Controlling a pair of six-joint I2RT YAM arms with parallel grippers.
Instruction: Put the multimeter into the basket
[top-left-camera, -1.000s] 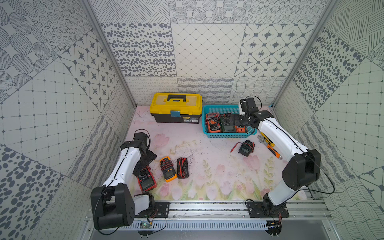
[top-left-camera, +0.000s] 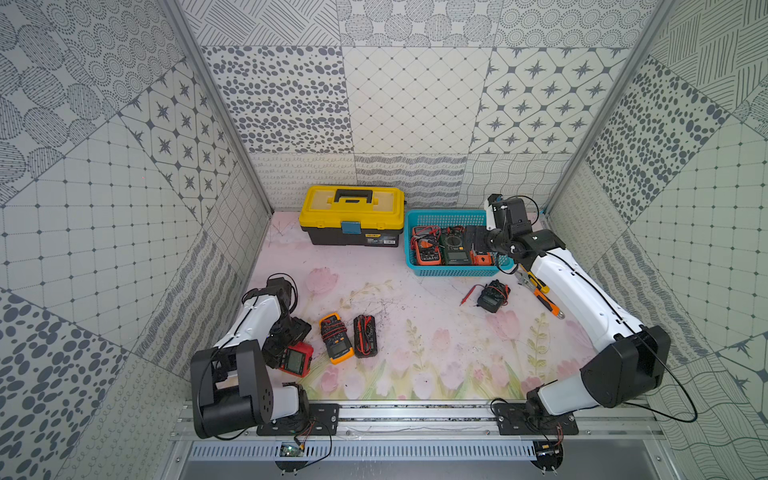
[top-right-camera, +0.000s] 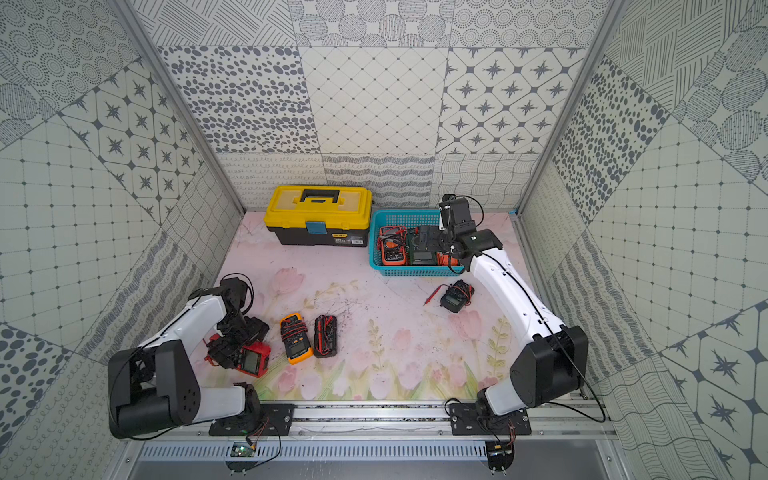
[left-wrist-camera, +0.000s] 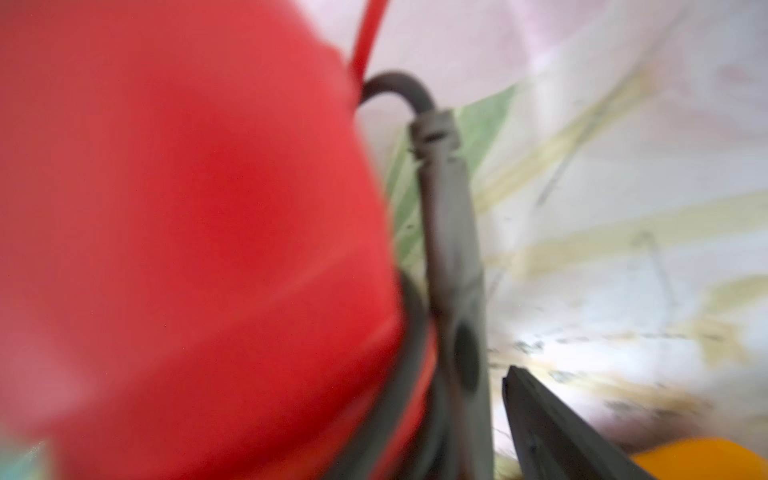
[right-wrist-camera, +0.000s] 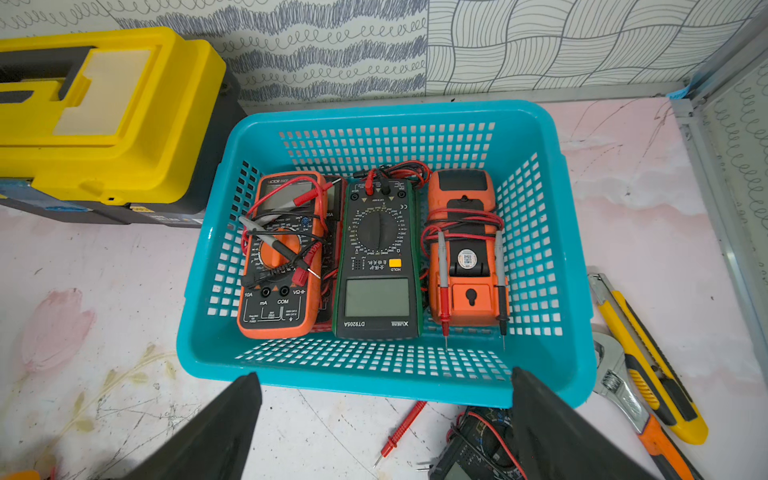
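A red multimeter (top-left-camera: 296, 360) with a grey screen lies at the front left of the table, part of it hidden under my left gripper (top-left-camera: 280, 339). In the left wrist view its blurred red body (left-wrist-camera: 208, 208) fills the left side, very near the camera, with a dark probe (left-wrist-camera: 452, 240) and wound leads along its edge. One dark finger (left-wrist-camera: 552, 432) shows to the right of the probe; the other finger is hidden. My left gripper is open. Above the blue basket (right-wrist-camera: 384, 388), my right gripper stands open and empty.
Inside the basket lie several multimeters, among them a green one (right-wrist-camera: 377, 256). A yellow toolbox (top-left-camera: 352, 216) stands left of it. Orange (top-left-camera: 337, 337) and black (top-left-camera: 365, 336) meters lie near the left gripper; another black meter (top-left-camera: 493, 296) and tools (top-left-camera: 540, 292) lie at right.
The left arm has come down and closer to the front, over the red multimeter. My right arm has shifted slightly right.
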